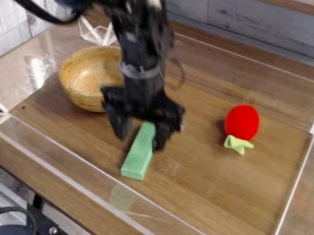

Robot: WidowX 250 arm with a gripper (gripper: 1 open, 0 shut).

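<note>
The black gripper (145,124) reaches down from the top over a green block (135,161) lying lengthwise near the table's front. Its fingers are apart, at the upper end of the block; whether they touch it is hard to tell. A wooden bowl (81,72) sits behind and left of the gripper, partly hidden by the arm.
A red plush vegetable (241,123) with pale green leaves lies on the right of the wooden table (221,197). Clear plastic edges and a pale wall border the table. The right front is free.
</note>
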